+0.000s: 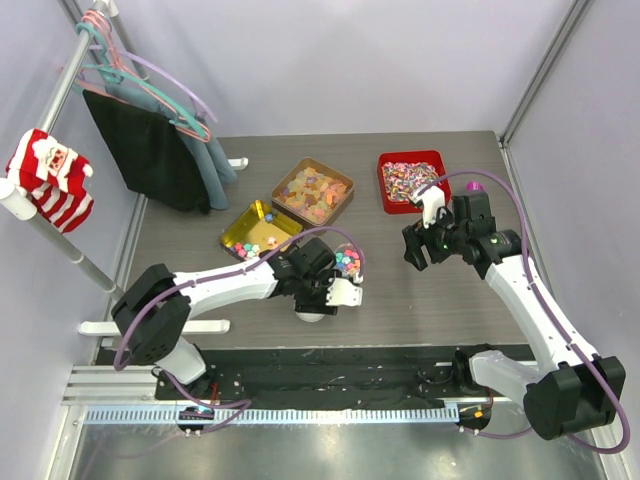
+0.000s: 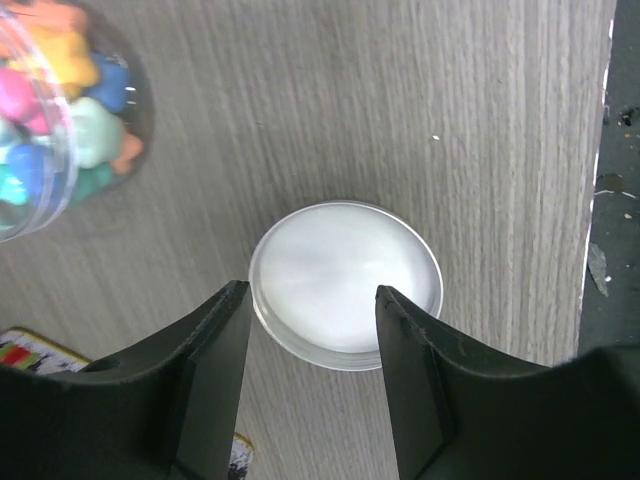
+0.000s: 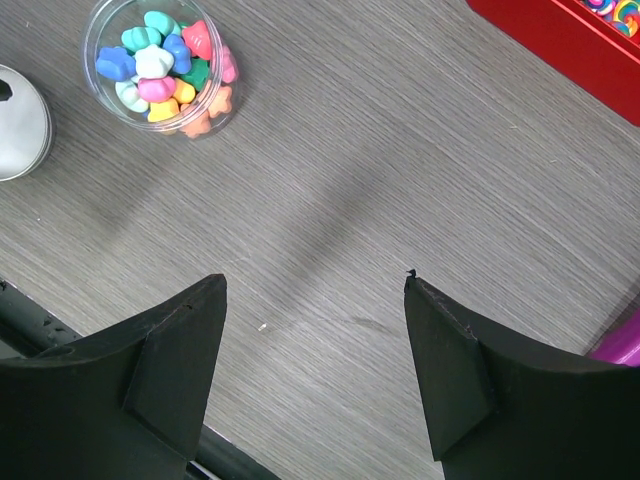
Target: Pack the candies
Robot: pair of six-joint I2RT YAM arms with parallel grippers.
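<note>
A clear round jar (image 3: 165,70) full of coloured candies stands uncapped, as the right wrist view shows. A white round lid (image 2: 345,280) lies nearer the table's front edge. Over that lid is my left gripper, its fingers apart; one tip is at the lid's left edge and the other overlaps its right part. Whether they grip it is unclear. My right gripper stands part open above bare table, nothing between its fingers.
Candies fill a red basket (image 1: 380,180) and a brown tray (image 1: 345,200); some lie in a gold tray (image 1: 228,222). A purple object (image 3: 622,345) stands at the right. Bare table lies between the arms. A clothes rack (image 1: 55,105) stands at the left.
</note>
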